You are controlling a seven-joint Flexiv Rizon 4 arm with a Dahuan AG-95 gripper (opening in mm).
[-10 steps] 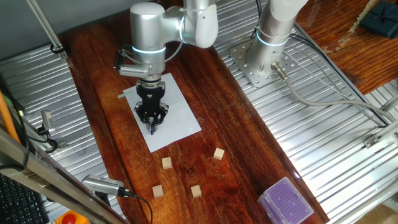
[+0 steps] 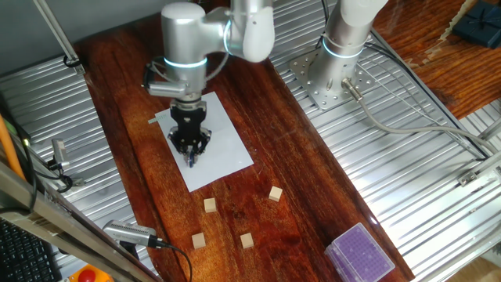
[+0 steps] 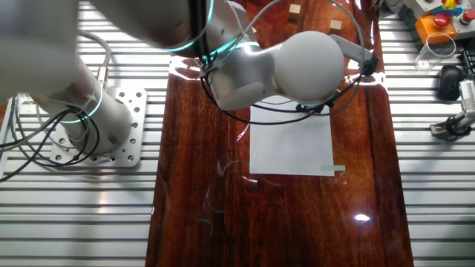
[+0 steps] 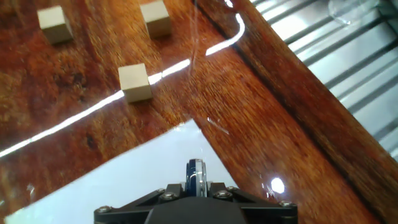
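Note:
My gripper (image 2: 191, 157) points down over the white sheet of paper (image 2: 223, 149), near the sheet's left edge in exterior view 1. It is shut on a slim dark blue and silver pen-like object (image 4: 197, 176), which stands up between the fingers in the wrist view. Whether the lower end touches the paper cannot be made out. In exterior view 2 the arm hides the gripper and covers part of the paper (image 3: 289, 152).
Several small wooden blocks, one of them a pale cube (image 2: 210, 205), lie on the brown table beyond the sheet. A purple box (image 2: 363, 252) sits by the table's end. Beside the paper is a short green-white strip (image 3: 332, 168). Bare wood surrounds the sheet.
The arm is now slightly further to the left in exterior view 1 than about a second ago. The gripper stays over nearly the same spot on the paper. The blocks have not moved.

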